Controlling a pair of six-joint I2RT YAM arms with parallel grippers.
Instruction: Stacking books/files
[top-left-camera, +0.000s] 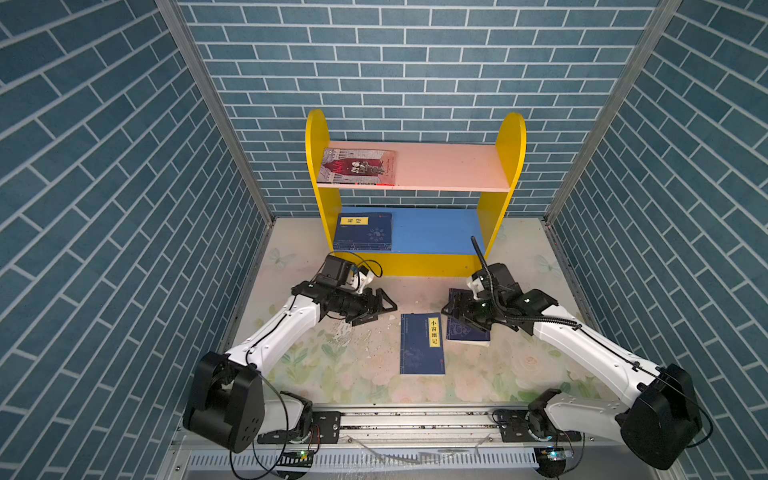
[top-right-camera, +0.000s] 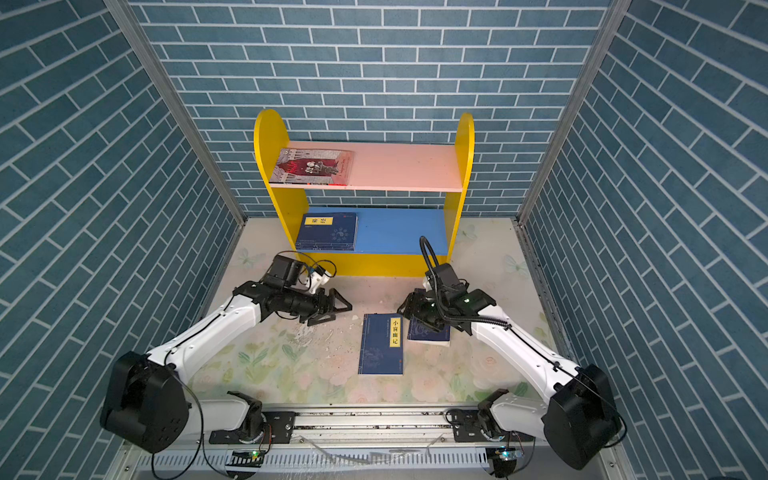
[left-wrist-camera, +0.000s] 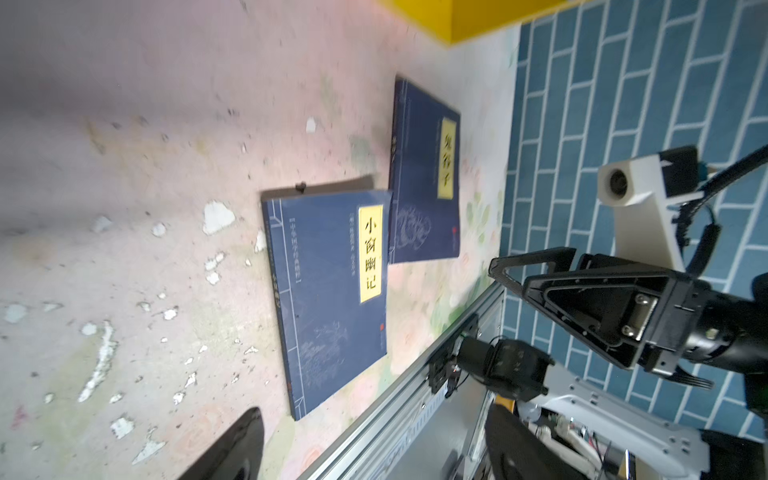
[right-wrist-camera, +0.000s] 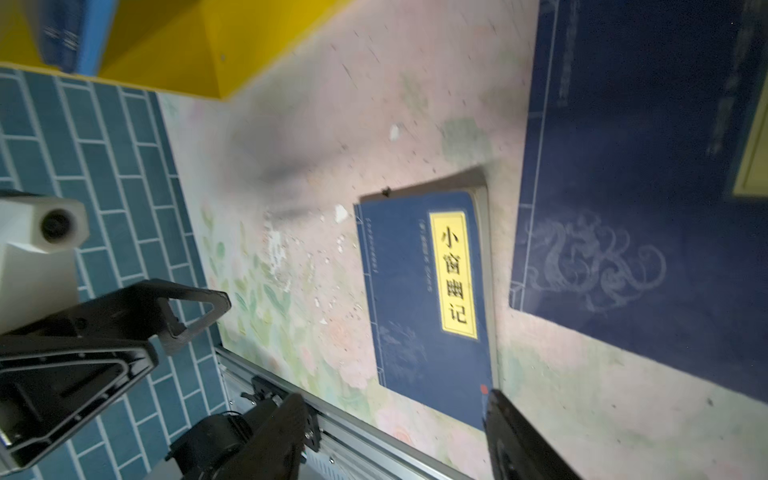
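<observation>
Two navy books lie flat on the table: the front book (top-left-camera: 418, 348) with a yellow title label, and a second book (left-wrist-camera: 425, 176) just to its right and farther back. My left gripper (top-left-camera: 387, 302) is open above the table, left of and behind the front book, with nothing between its fingers. Above the second book hovers my right gripper (top-left-camera: 452, 310), partly covering it in both top views; a gap shows between its fingers in the right wrist view, and they hold nothing. The front book (right-wrist-camera: 424, 304) lies beyond those fingertips.
A yellow-sided shelf (top-left-camera: 420, 265) stands at the back. Navy books (top-left-camera: 364, 230) lie at the left of its blue lower board (top-left-camera: 436, 228). A red-covered book (top-left-camera: 357, 167) rests on the pink upper board (top-left-camera: 448, 164). The right part of both boards is free.
</observation>
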